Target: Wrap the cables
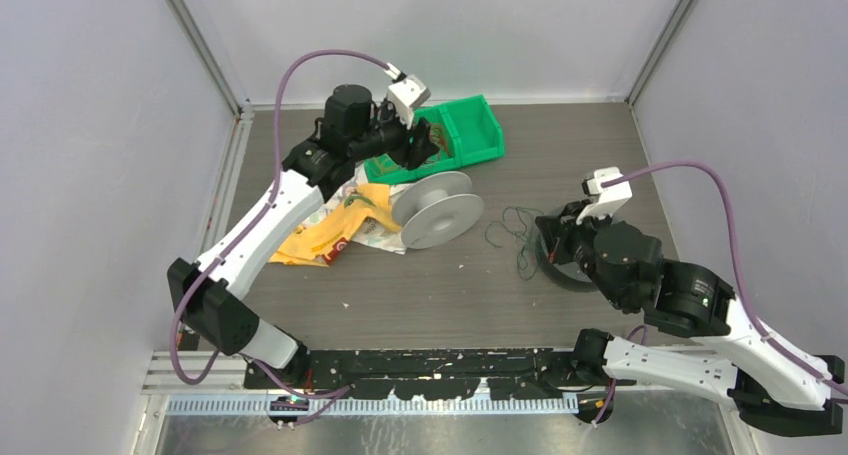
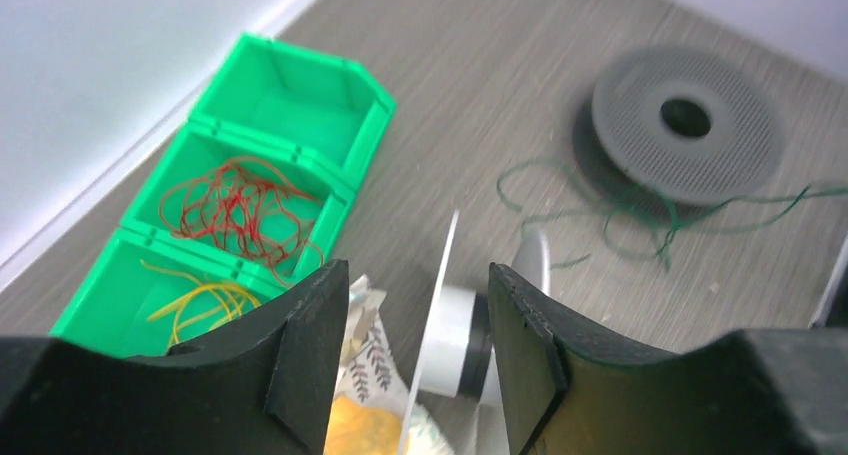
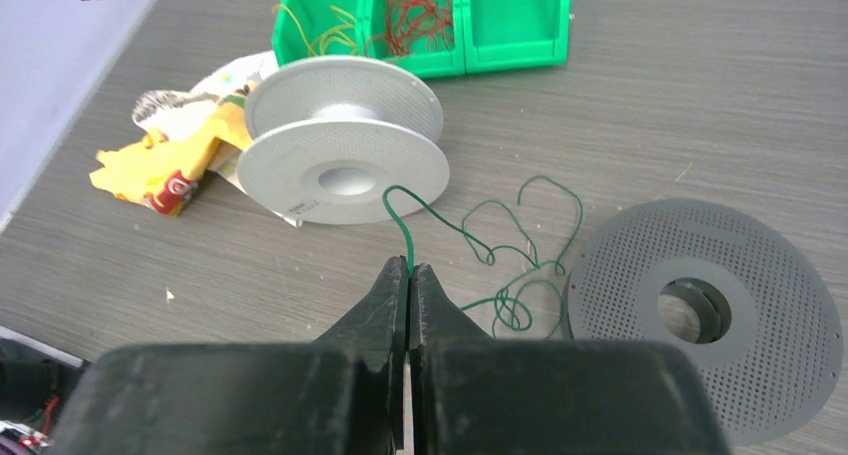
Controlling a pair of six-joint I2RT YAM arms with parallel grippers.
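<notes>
A green cable (image 3: 493, 247) rises in a loop to my right gripper, which is shut on it. Its remaining coils lie tangled on the table beside the grey disc-shaped spool (image 3: 720, 375), which lies flat. Left of that, a pale spool (image 1: 442, 221) stands on its flange rims, and no cable shows around its core. My left gripper (image 1: 424, 151) is open above and behind the pale spool, over the green bin (image 1: 487, 156). Looking down in the left wrist view, I find nothing held between the spread fingers; the pale spool's flange shows beyond them.
Red cables (image 2: 245, 215) and yellow cables (image 2: 215, 297) fill two compartments of the bin; a third is empty. A yellow and white bag (image 1: 340, 225) lies crumpled left of the pale spool. The front middle of the table is clear.
</notes>
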